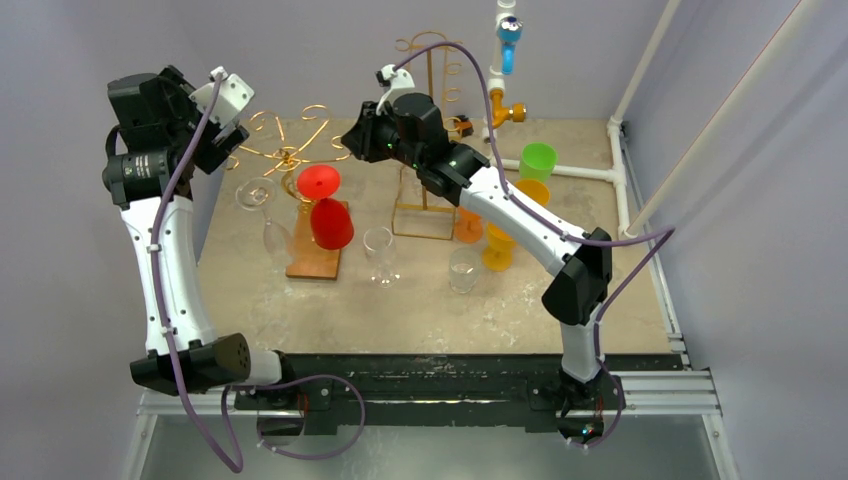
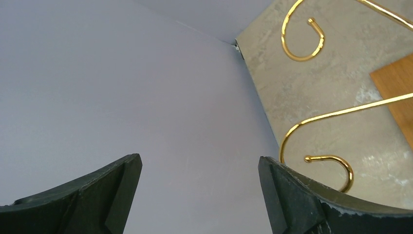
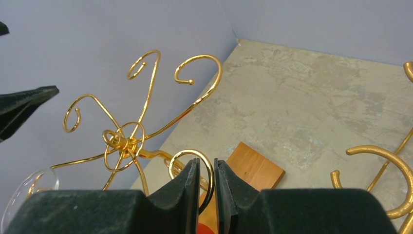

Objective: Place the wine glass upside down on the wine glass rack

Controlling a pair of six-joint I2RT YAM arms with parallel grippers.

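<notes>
A clear wine glass (image 1: 277, 240) hangs upside down at the left side of the gold rack (image 1: 287, 156); its foot is up among the rack arms. In the right wrist view, part of the clear glass (image 3: 29, 197) shows at the lower left. A red goblet (image 1: 331, 224) also hangs foot up from the rack. My left gripper stands open left of the rack, clear of the glass, nothing between its fingers. On a gold curl at the end of one rack arm (image 3: 209, 170), my right gripper is shut.
A clear glass (image 1: 380, 255) stands right of the rack's wooden base (image 1: 312, 262). Another gold rack (image 1: 422, 222) is behind my right arm, with a short glass (image 1: 464, 270), yellow goblet (image 1: 498, 247) and green cup (image 1: 538, 160) nearby. The front of the table is clear.
</notes>
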